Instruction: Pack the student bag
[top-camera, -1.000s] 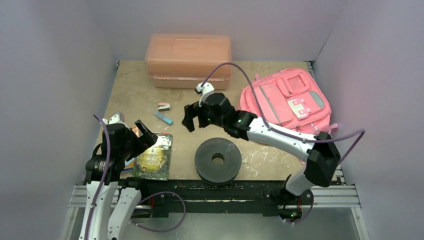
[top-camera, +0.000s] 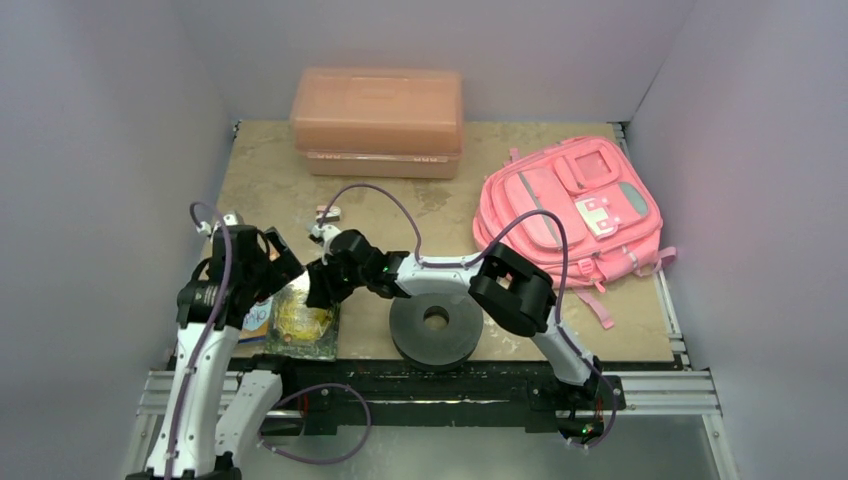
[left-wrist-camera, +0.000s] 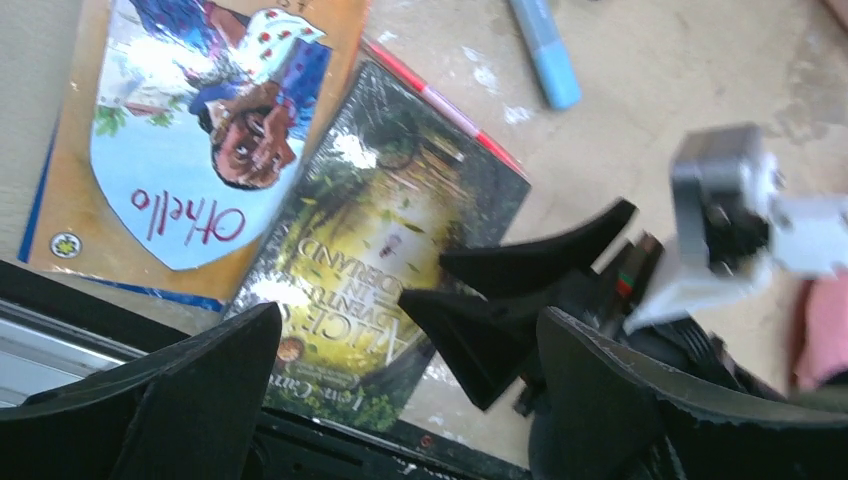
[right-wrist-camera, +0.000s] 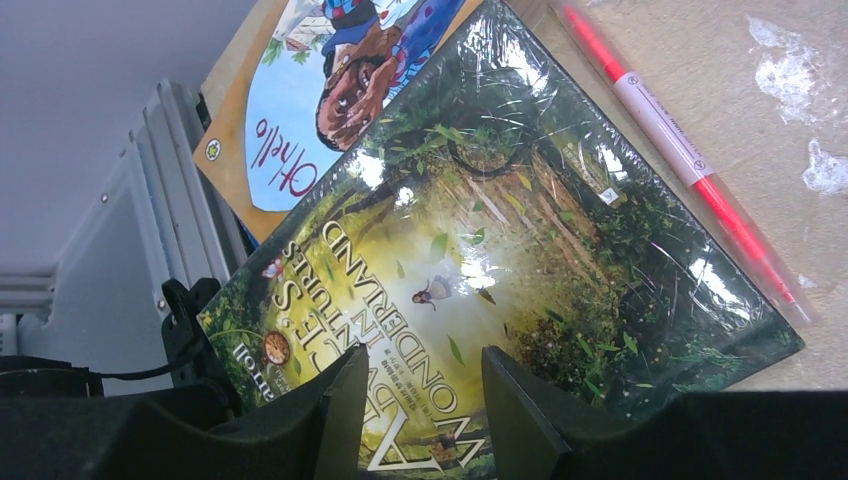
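A dark green and yellow book (right-wrist-camera: 560, 270) lies flat at the table's front left, wrapped in shiny film. Beside it, partly under it, is an orange-edged book (left-wrist-camera: 190, 130) with a blue picture. A red pen (right-wrist-camera: 690, 160) runs along the green book's edge. My right gripper hovers over the green book, part open, nothing between its fingers. Over the books on the left, my left gripper stands open and empty. The pink backpack (top-camera: 570, 205) lies at the right with its front pockets up. A light blue item (left-wrist-camera: 545, 55) shows beyond the pen.
A translucent orange box (top-camera: 378, 120) stands shut at the back. A dark grey disc (top-camera: 408, 335) sits at the front middle, below the right arm. A small stapler-like item (top-camera: 328, 213) lies left of centre. Bare table (top-camera: 430, 205) lies between box and disc.
My right gripper has swung left from mid-table to the green book, its fingers now closer together than when wide open. The left arm has shifted slightly. The backpack and box have stayed put.
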